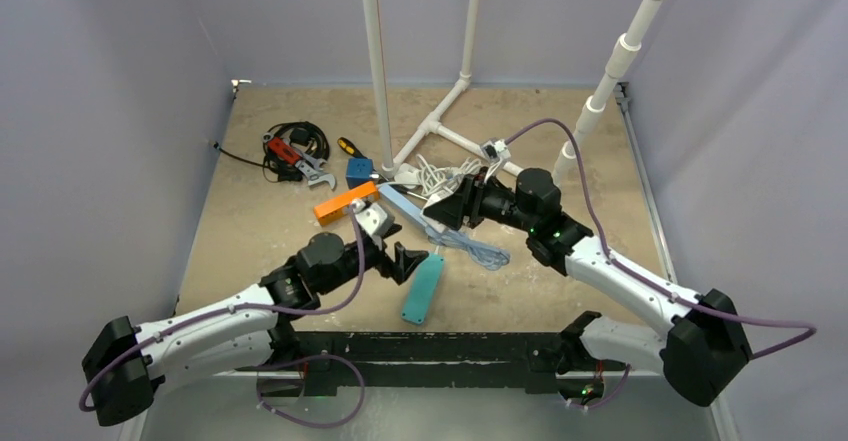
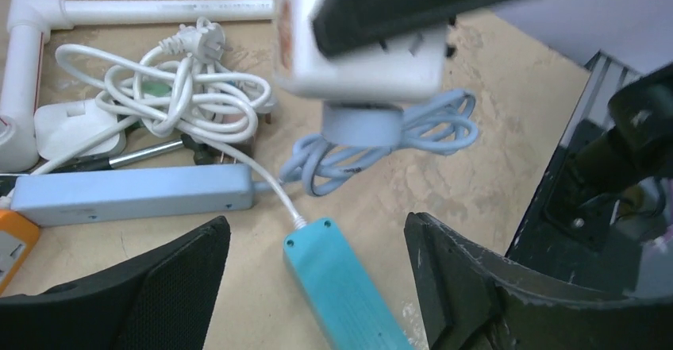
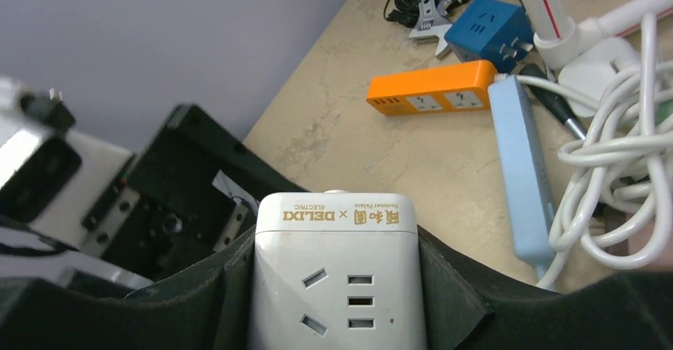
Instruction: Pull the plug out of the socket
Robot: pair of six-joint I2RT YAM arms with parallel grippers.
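In the right wrist view a white socket block [image 3: 337, 278] is clamped by my right gripper, its visible slots bare and facing up. The left wrist view shows the block's white body [image 2: 369, 68] from the side, over a pale blue round part [image 2: 361, 125]. Whether that part is a plug joined to the block I cannot tell. Behind it is a bundled light blue cable [image 2: 444, 136]. My left gripper [image 1: 411, 241] stands open beside the right one, its fingers [image 2: 190, 259] apart with nothing held between them.
A teal strip [image 1: 423, 289] lies below the grippers. A blue strip [image 2: 131, 194], coiled white cable [image 2: 186, 100], orange strip [image 1: 346, 203] and blue cube [image 1: 360, 172] lie farther back. White pipes [image 1: 430, 126] stand behind; the board's left front is clear.
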